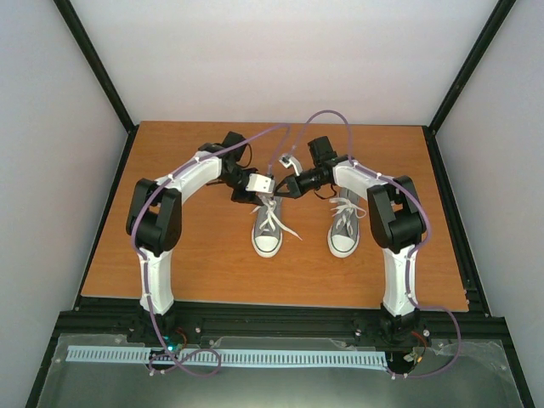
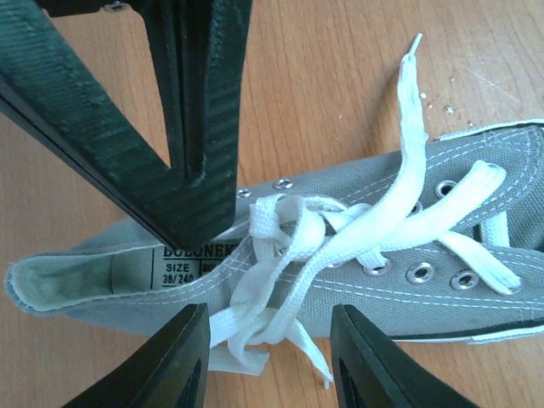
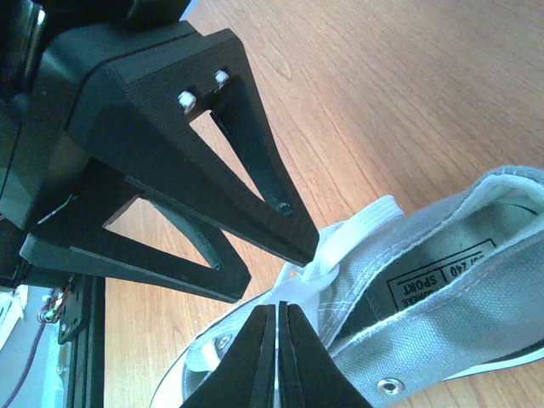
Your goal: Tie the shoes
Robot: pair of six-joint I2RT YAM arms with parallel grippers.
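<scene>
Two grey canvas shoes with white laces stand on the wooden table: the left shoe (image 1: 267,237) under both grippers, the other (image 1: 343,238) to the right. In the left wrist view the laces (image 2: 374,229) lie knotted and crossed over the eyelets. My left gripper is open over those laces, a strand lying below the gap between its fingers. My right gripper is shut above the same shoe, beside the lace loop (image 3: 340,246); nothing clearly shows between its fingertips. Each gripper appears in the other's wrist view.
The bare tabletop (image 1: 195,263) is clear in front and around the shoes. A black frame (image 1: 459,85) and walls border the table, and purple tubes arch over both arms.
</scene>
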